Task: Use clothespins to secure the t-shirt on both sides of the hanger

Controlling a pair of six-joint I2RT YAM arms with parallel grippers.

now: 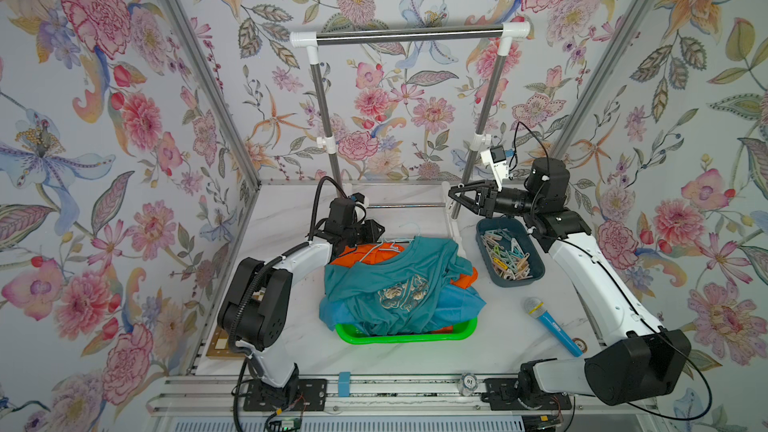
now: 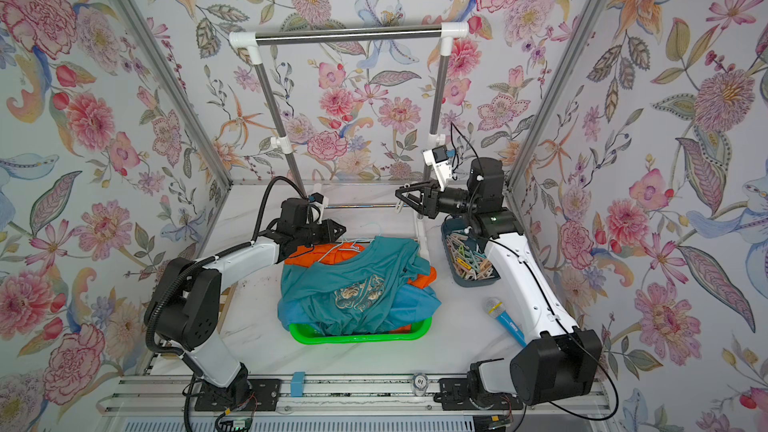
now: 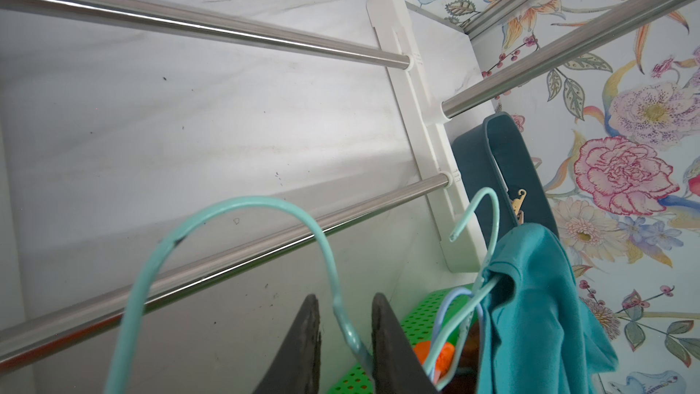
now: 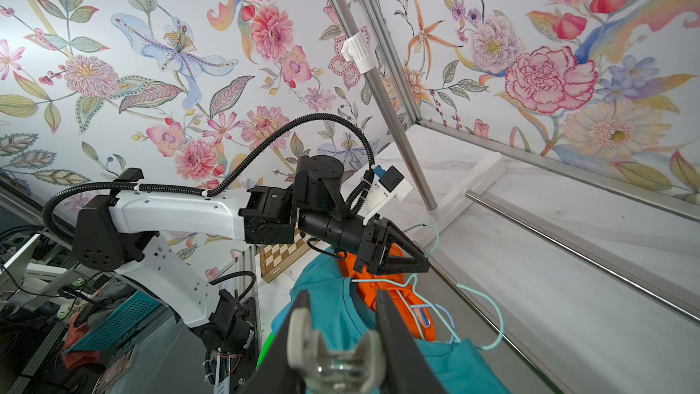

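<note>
A teal t-shirt [image 1: 368, 288] lies heaped over orange cloth in the green basket [image 1: 408, 339]; light hangers [image 2: 336, 251] stick out at its back. My left gripper is at the hangers, a pale teal hanger [image 3: 324, 255] passing between its part-open fingers; whether it grips it is unclear. My right gripper is raised at the right, shut on a pale, blurred object, apparently a clothespin [image 4: 335, 357]. The dark bin of clothespins [image 1: 508, 256] stands at the right.
A metal rack [image 1: 408, 35] stands at the back with a low bar. A blue microphone-shaped object [image 1: 556, 332] lies at front right.
</note>
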